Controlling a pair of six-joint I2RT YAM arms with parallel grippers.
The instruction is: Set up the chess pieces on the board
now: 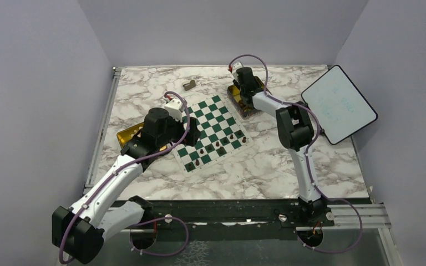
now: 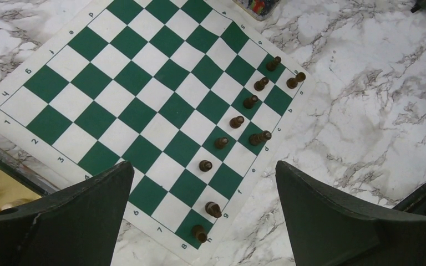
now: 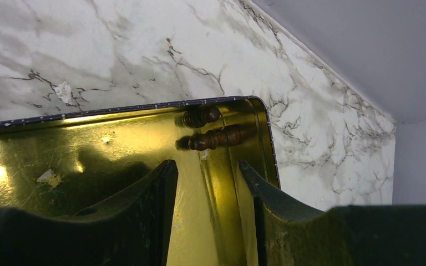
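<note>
The green-and-white board (image 2: 175, 108) carries several dark pieces along one side, such as a rook (image 2: 198, 233) and a knight (image 2: 212, 209). My left gripper hangs over the board, open and empty. My right gripper is over the gold tray (image 3: 77, 155) at the back, fingers apart with nothing between them. Just beyond its fingertips two dark wooden pieces, a short one (image 3: 197, 116) and a longer one (image 3: 216, 138), lie on their sides in the tray's corner.
A second gold tray (image 1: 125, 136) with light pieces sits left of the board (image 1: 219, 119). A whiteboard (image 1: 338, 105) lies at the right. A small object (image 1: 189, 85) lies behind the board. The front right table is clear.
</note>
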